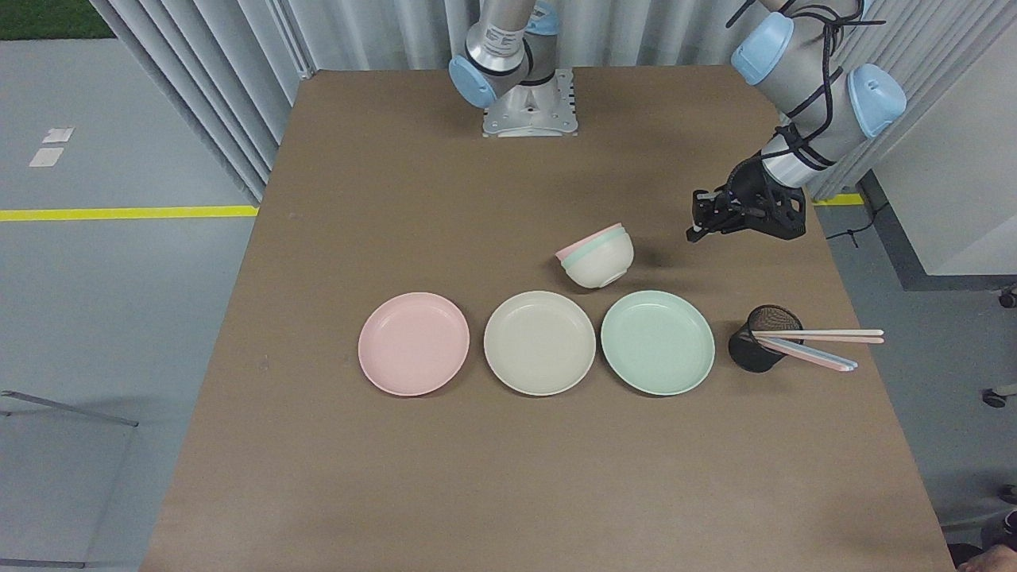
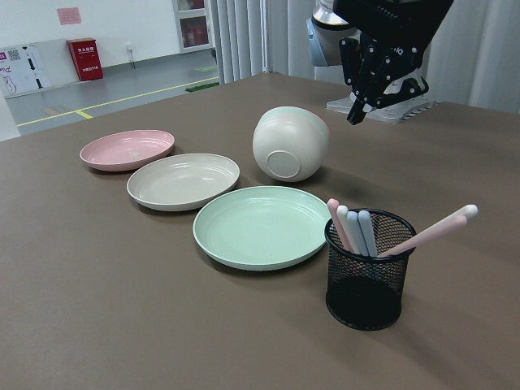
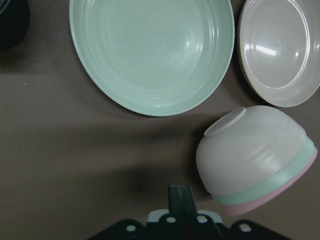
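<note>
A nested stack of bowls [image 1: 598, 259], white outside with mint and pink rims, lies tipped on its side on the table behind the plates, apart from my black gripper [image 1: 698, 225], which hangs up and to its right. In the wrist view the fingertips [image 3: 181, 192] appear together beside the bowls [image 3: 252, 155], with nothing visible between them. Three plates stand in a row: pink [image 1: 414, 343], cream [image 1: 539, 343] and mint [image 1: 658, 342].
A black mesh holder [image 2: 364, 292] with pink, white and pale blue chopsticks stands right of the mint plate. My own arm's base [image 1: 530, 114] is at the back. The table's front and left are clear.
</note>
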